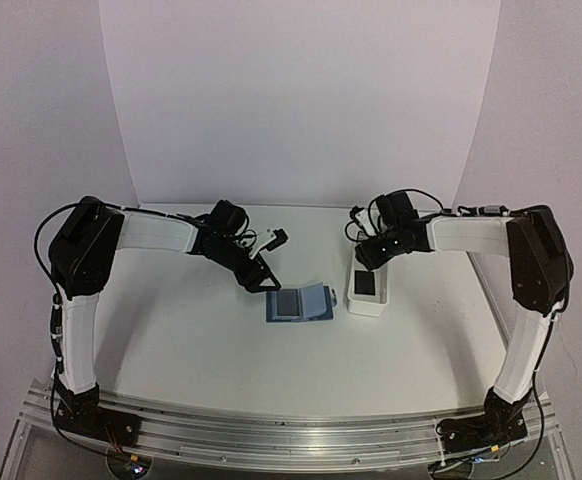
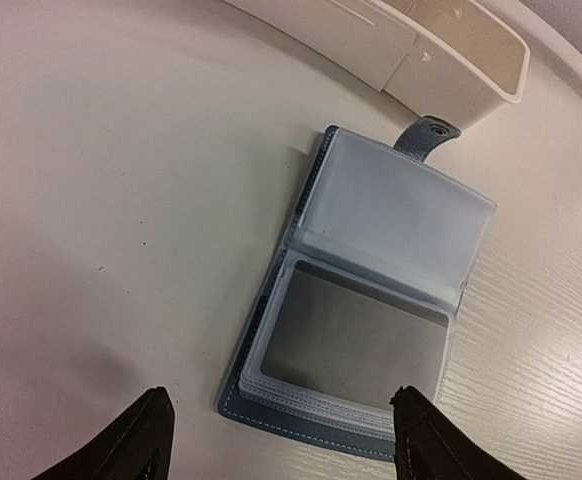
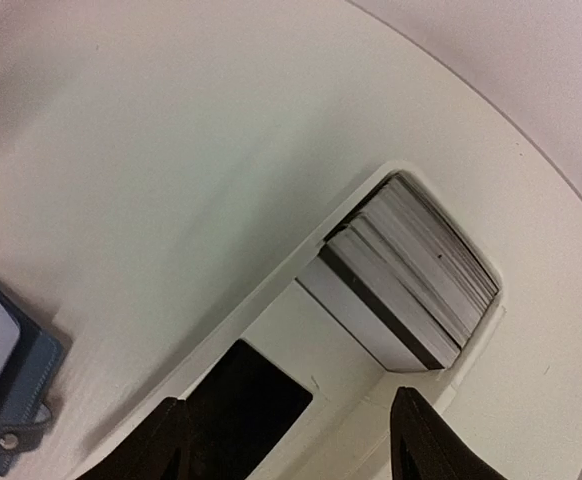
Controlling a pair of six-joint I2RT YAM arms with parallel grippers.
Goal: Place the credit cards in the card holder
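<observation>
The blue card holder (image 2: 371,210) lies spread open on the table, its clear sleeves showing and a grey insert or card in the lower one. My left gripper stands part open just beyond the holder's near edge, with nothing between its fingers. Over the white box (image 1: 369,306) hangs my right gripper, open and empty. Inside that box, a stack of cards (image 3: 411,270) stands on edge against the far end. A black card (image 3: 249,408) lies flat on the box floor, close to the right gripper's fingers.
The box's long side wall (image 3: 271,290) rises close to the right gripper. A strap (image 2: 427,137) with a snap sticks out from the holder toward the box. Bare white table (image 1: 211,350) spreads in front and to the left.
</observation>
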